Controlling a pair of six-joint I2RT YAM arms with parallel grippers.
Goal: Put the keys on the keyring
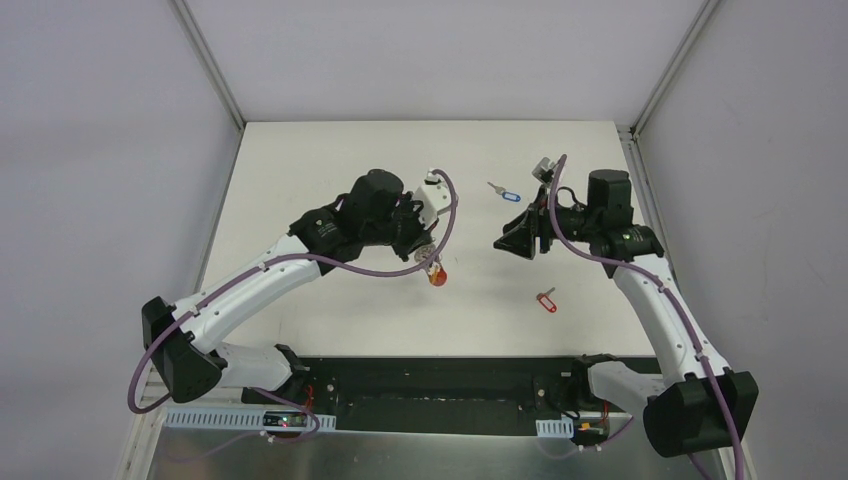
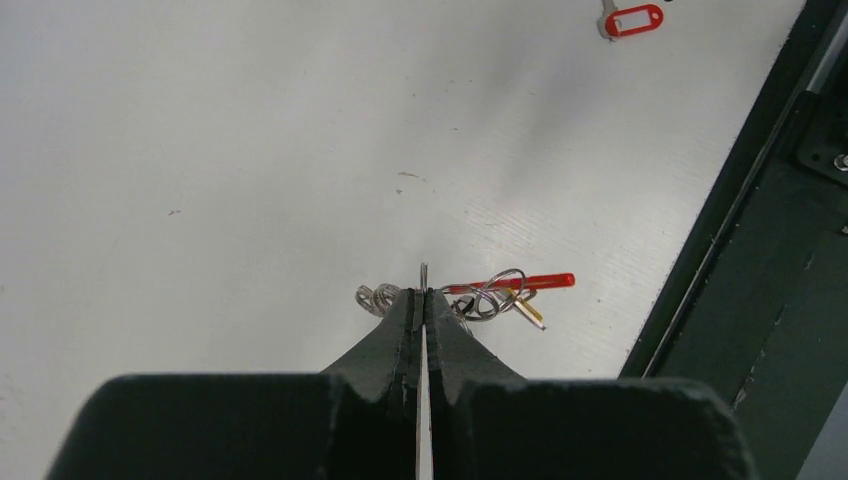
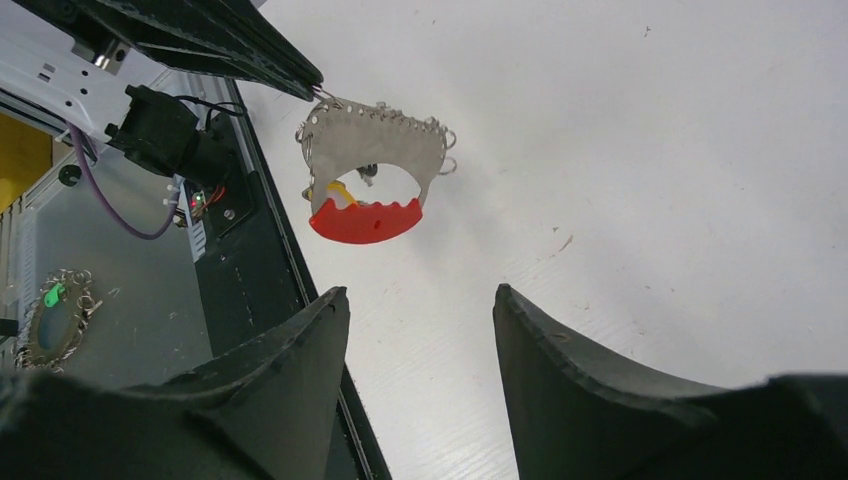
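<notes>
My left gripper is shut on a thin wire ring of the keyring bunch (image 3: 370,140), which hangs from its fingertips: in the right wrist view a grey metal piece with small rings, a red lower edge and a yellow part behind. My right gripper stands open and empty, facing the bunch from a short way off. A key with a red tag (image 1: 546,302) lies on the table at front right; a key with a blue tag (image 1: 508,195) lies farther back.
The white table (image 1: 300,160) is otherwise clear on the left and at the back. Its front edge borders a dark rail (image 1: 440,390). Both arms reach over the middle.
</notes>
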